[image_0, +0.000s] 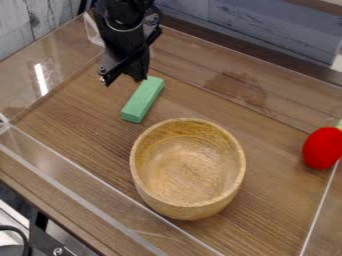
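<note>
My black gripper (128, 70) hangs over the wooden tabletop at the upper left, shut, with nothing visible between its fingers. Just below and right of it lies a green rectangular block (142, 99), flat on the table and apart from the gripper as far as this view shows.
A large wooden bowl (187, 186) sits at the lower middle. A red round object (322, 148) lies at the right edge, partly over something pale green. The upper middle and right of the table (254, 90) are otherwise clear.
</note>
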